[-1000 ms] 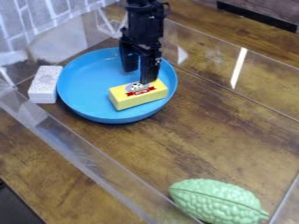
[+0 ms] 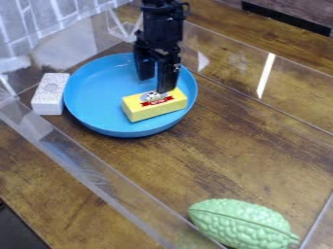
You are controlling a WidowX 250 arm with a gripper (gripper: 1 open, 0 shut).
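Note:
My black gripper [image 2: 158, 66] reaches down from the top over a blue plate [image 2: 93, 88]. Its fingertips are low over the plate, just behind a yellow box [image 2: 155, 107] with a red and white label, which rests on the plate. The gripper looks open; whether its fingers touch the box is hard to tell.
A white block [image 2: 50, 93] lies left of the plate, and a green vegetable-like object [image 2: 240, 223] at the bottom right. Clear plastic walls border the wooden surface [image 2: 254, 136], which is largely free right of the plate. A tiled wall stands at the back left.

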